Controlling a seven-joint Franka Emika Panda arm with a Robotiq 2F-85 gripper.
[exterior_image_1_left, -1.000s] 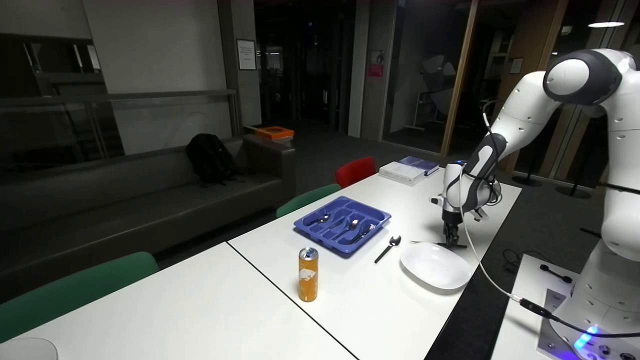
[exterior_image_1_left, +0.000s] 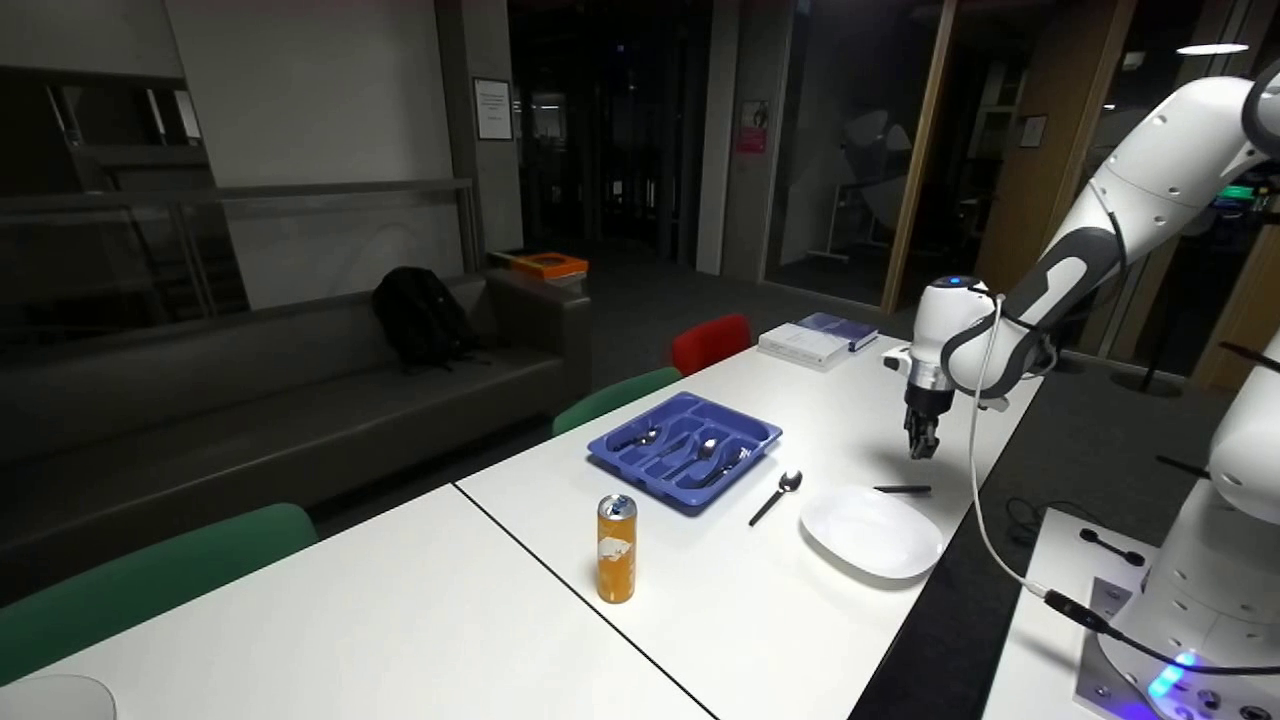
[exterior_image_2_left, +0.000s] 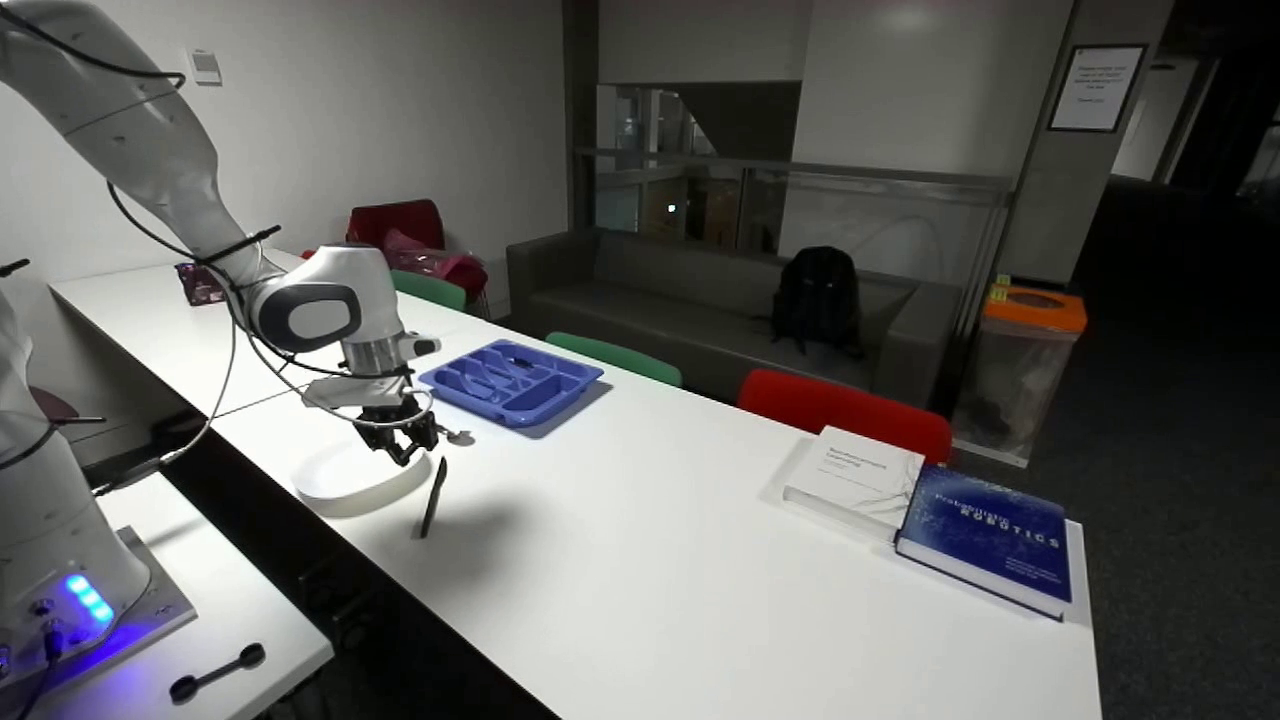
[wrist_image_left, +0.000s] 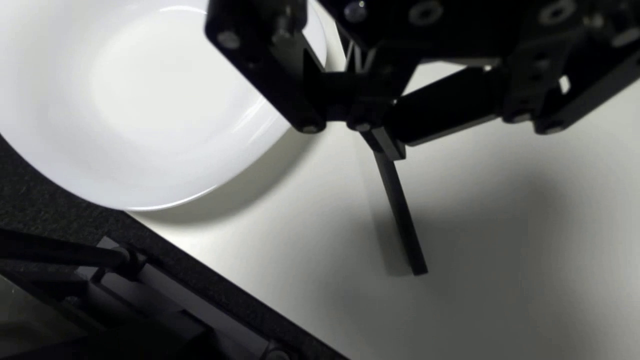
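My gripper (exterior_image_1_left: 921, 449) is shut and hangs just above the table, beside the white plate (exterior_image_1_left: 873, 534). A utensil with a dark handle (exterior_image_1_left: 902, 488) lies below it near the plate's rim, with a visible gap between them. In the wrist view the handle (wrist_image_left: 400, 207) runs out from beneath the fingers; its other end is hidden behind them. Nothing clearly shows between the fingertips. From the other side, the handle (exterior_image_2_left: 433, 498) appears just right of the gripper (exterior_image_2_left: 402, 454).
A blue cutlery tray (exterior_image_1_left: 684, 450) holds several utensils. A spoon (exterior_image_1_left: 776, 497) lies between tray and plate. An orange can (exterior_image_1_left: 617, 548) stands near the table seam. Two books (exterior_image_2_left: 918, 510) rest at the far end. The table beyond the handle is clear.
The gripper has risen from the utensil and shifted slightly right in exterior view 1. The handle remains near the plate; its light metal end no longer shows clearly.
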